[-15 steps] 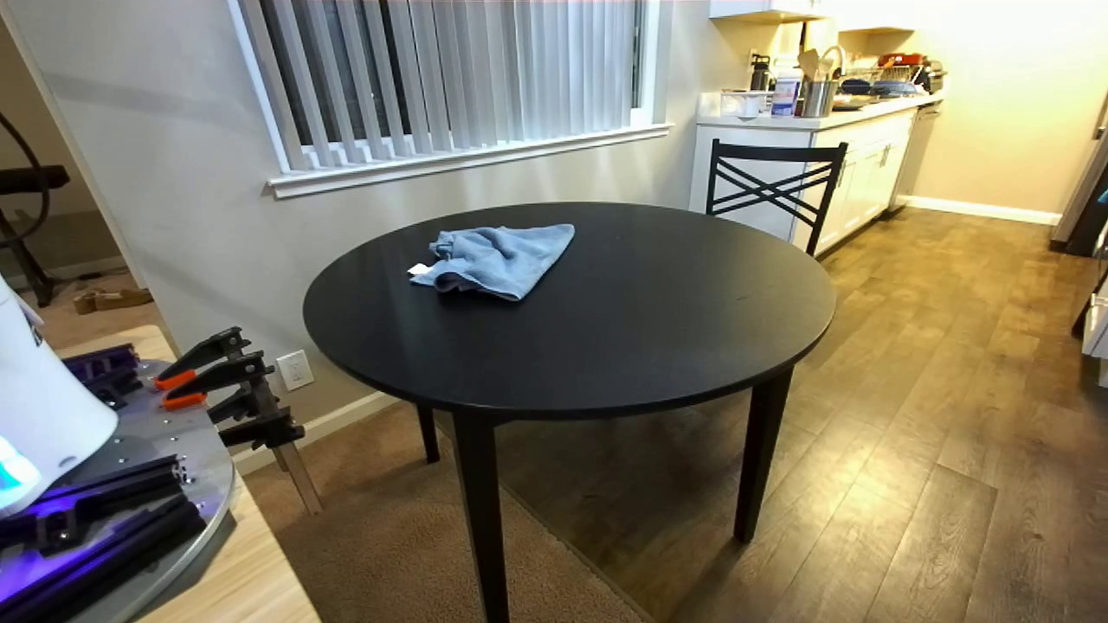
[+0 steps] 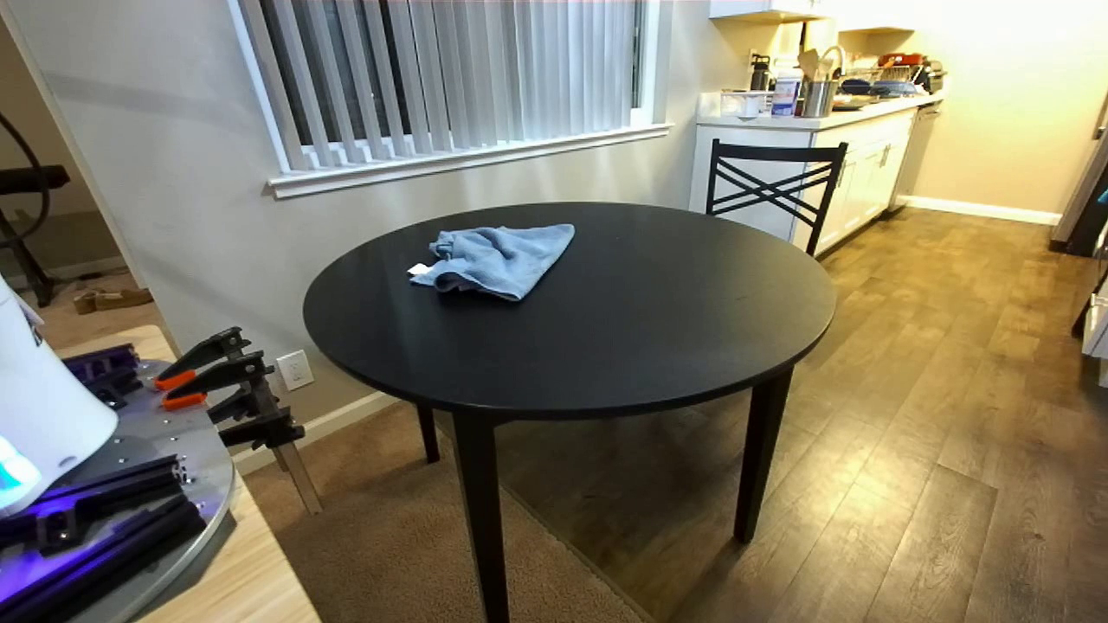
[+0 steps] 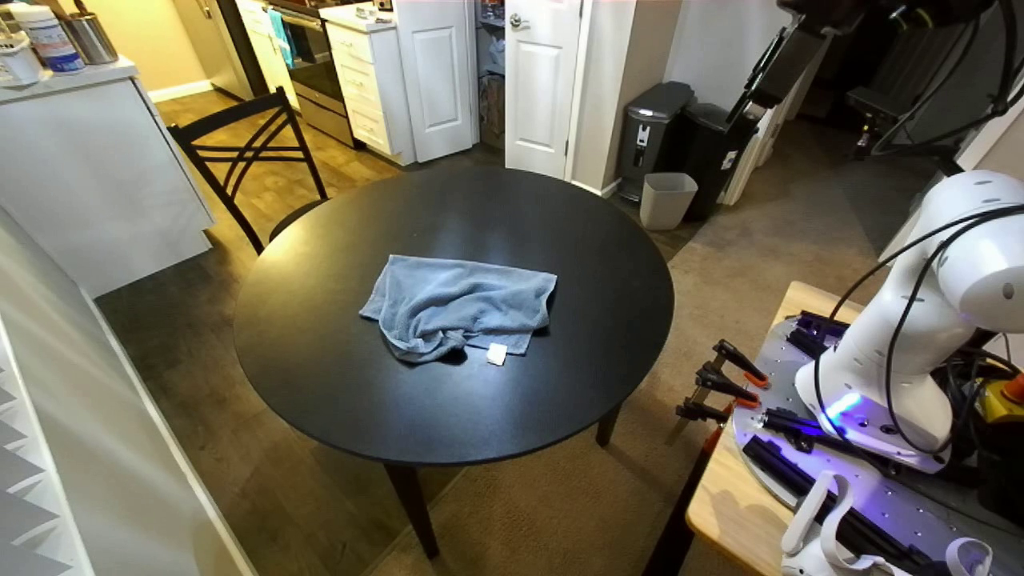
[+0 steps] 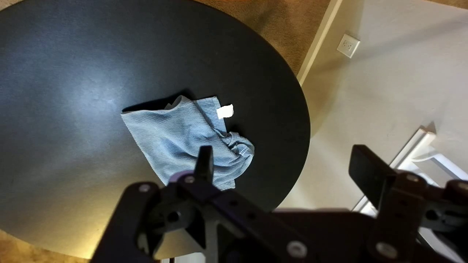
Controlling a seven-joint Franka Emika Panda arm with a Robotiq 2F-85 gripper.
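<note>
A blue cloth [image 2: 505, 260] lies rumpled on the round black table [image 2: 644, 322], nearer the window side. Its white tag [image 3: 496, 354] sticks out at one edge, and one corner is bunched up. Seen from above in the wrist view, the cloth [image 4: 175, 136] is partly covered by one of my fingers. My gripper stands open, its two fingers wide apart, high over the table and clear of the cloth. Between the fingers there is only air. In exterior view 2 the arm [image 3: 950, 278] rises at the right, and its upper end reaches up out of frame.
A black chair [image 3: 250, 158] stands at the table's kitchen side. The wall and window sill [image 2: 467, 164] run close behind the table. Clamps [image 2: 223, 374] jut from the robot's bench toward it. Apart from the cloth, the tabletop is bare.
</note>
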